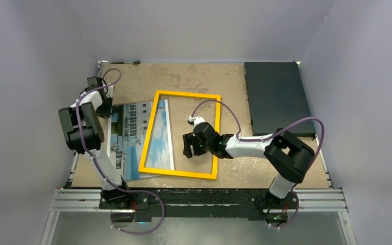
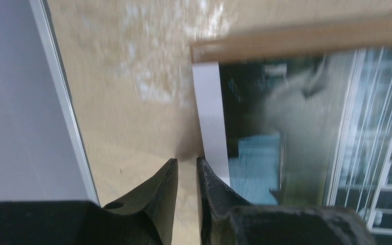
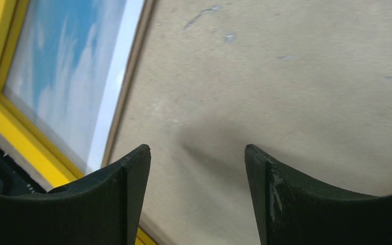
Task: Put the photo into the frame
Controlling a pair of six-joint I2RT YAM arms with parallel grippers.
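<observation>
On the left of the table lies the photo, a building under a blue sky with a white border. The yellow frame rests over the photo's right part, so the photo's left part sticks out beyond the frame. At the photo's upper left edge is my left gripper, its fingers almost together. Only a narrow strip of table shows between them; the photo's white border runs right beside one finger. Inside the frame's outline, over bare table, my right gripper stands open and empty, right of the photo's edge.
A dark flat panel lies at the back right of the table. Bare table shows behind the frame and between frame and panel. A wall rises close beside the left arm.
</observation>
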